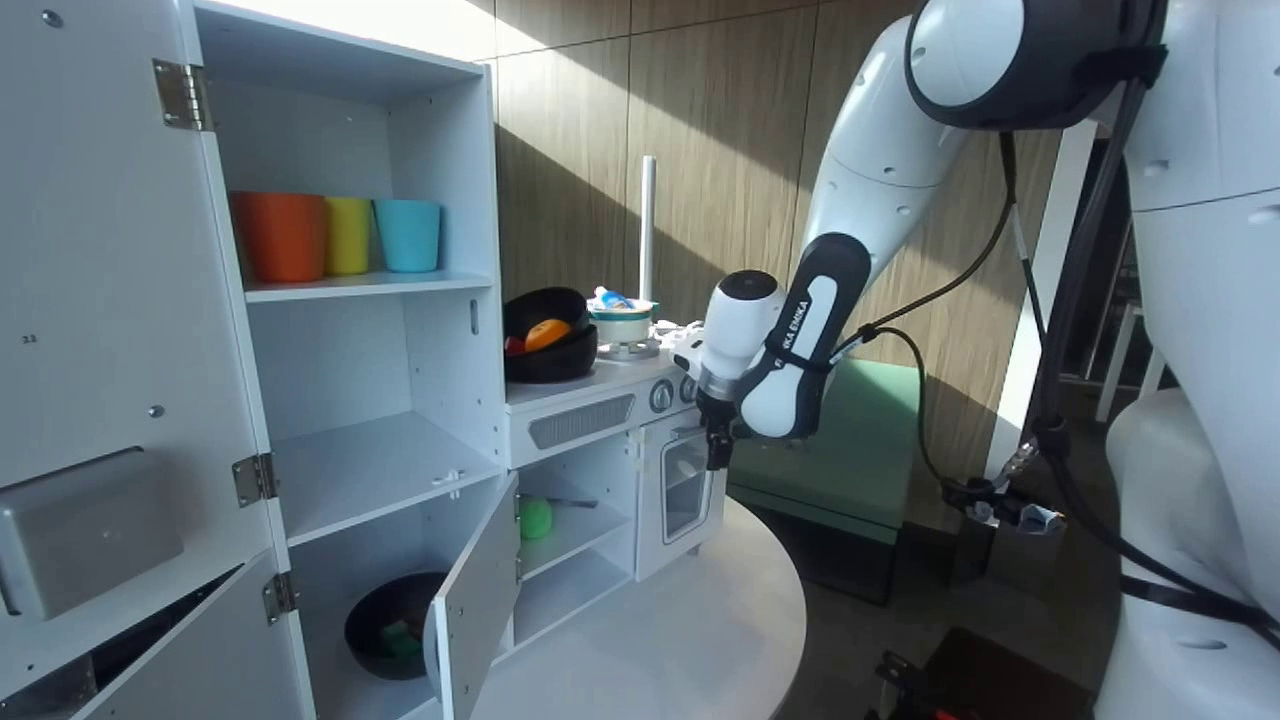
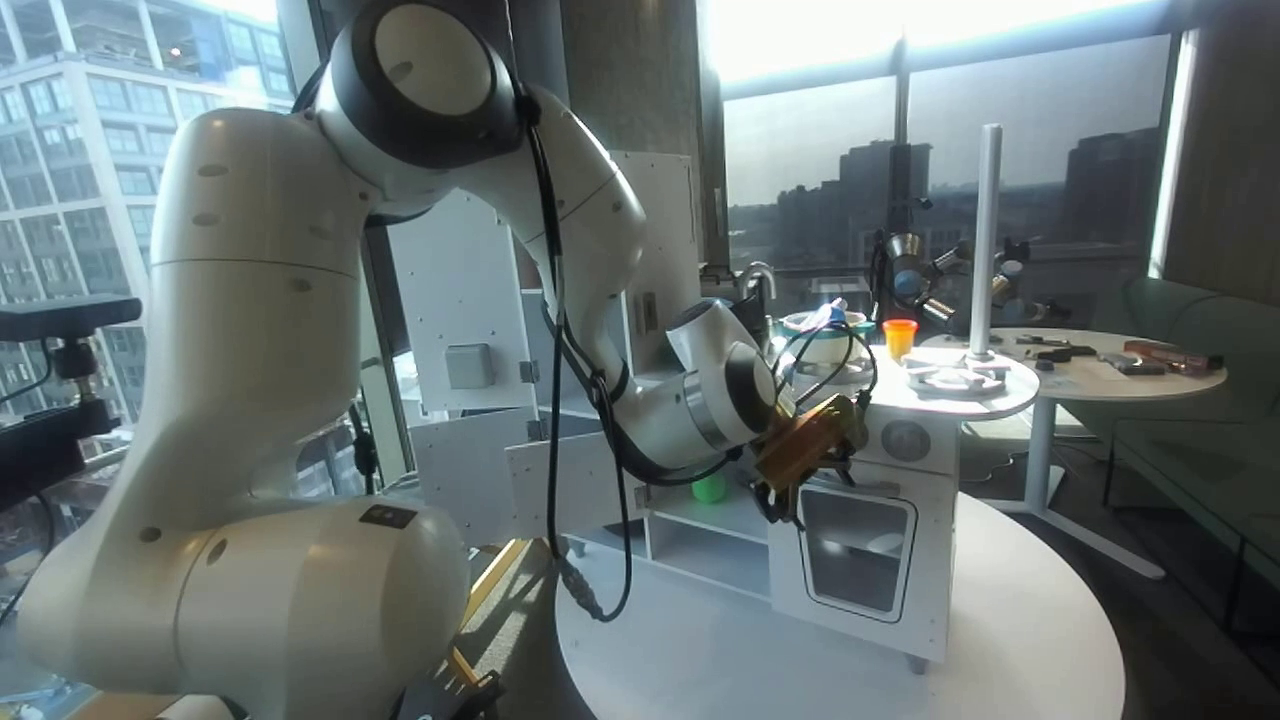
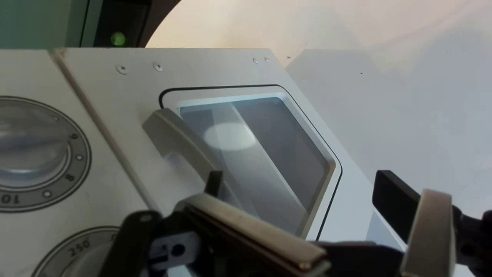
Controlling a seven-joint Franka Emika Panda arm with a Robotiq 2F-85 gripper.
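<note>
My gripper stands open in front of the toy oven, its two fingers well apart with nothing between them. The oven door (image 3: 216, 76) is shut and has a dark window and a grey curved handle (image 3: 182, 138). In the wrist view the left finger (image 3: 213, 182) overlaps the handle's lower end; whether they touch I cannot tell. The other finger (image 3: 394, 198) is over the door's far edge. From the side, the gripper (image 1: 719, 446) hangs just before the upper part of the oven door (image 1: 684, 492).
Stove knobs (image 3: 30, 152) sit close beside the door. An open cabinet door (image 1: 477, 600) juts out to the left. Black bowls (image 1: 552, 342) and a pot (image 1: 621, 322) stand on the counter. The white round table (image 2: 1020, 624) before the oven is clear.
</note>
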